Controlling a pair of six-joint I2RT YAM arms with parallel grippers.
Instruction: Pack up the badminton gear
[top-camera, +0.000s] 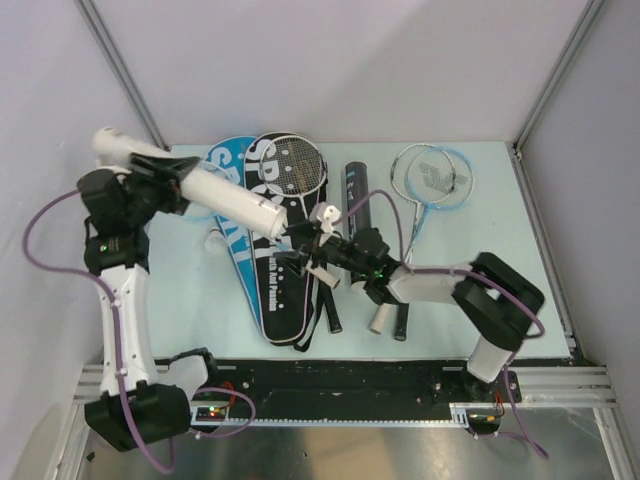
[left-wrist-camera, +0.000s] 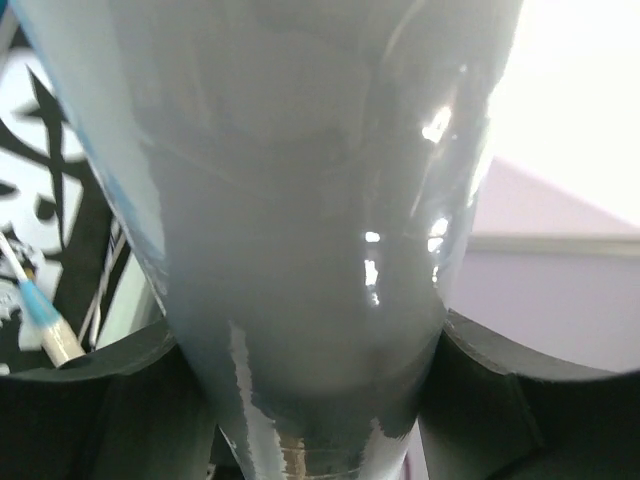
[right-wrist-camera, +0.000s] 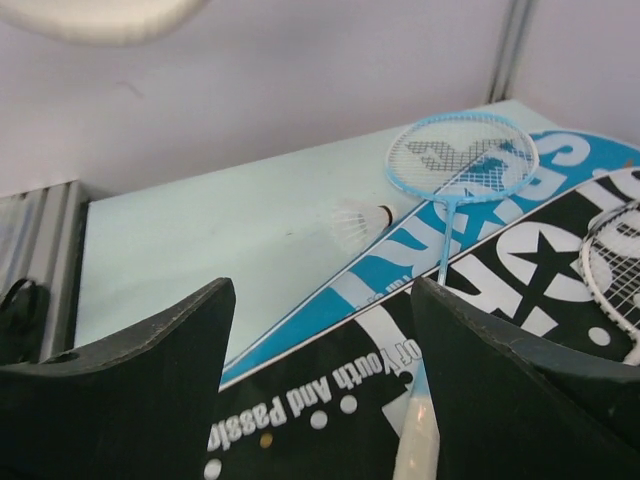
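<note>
My left gripper (top-camera: 170, 180) is shut on a long white tube (top-camera: 230, 205), raised and slanting over the left of the table; its glossy body fills much of the left wrist view (left-wrist-camera: 310, 200). My right gripper (top-camera: 305, 245) hangs open near the tube's lower right end, above the black SPORTS bag (top-camera: 280, 290). In the right wrist view nothing is between its fingers. A blue bag (right-wrist-camera: 330, 305), a shuttlecock (right-wrist-camera: 355, 222) and a blue racket (right-wrist-camera: 460, 155) lie below.
A dark tube (top-camera: 355, 185) lies right of the bags. Two rackets (top-camera: 435, 175) lie at the back right, handles toward the front. The table's right part (top-camera: 510, 260) is mostly clear.
</note>
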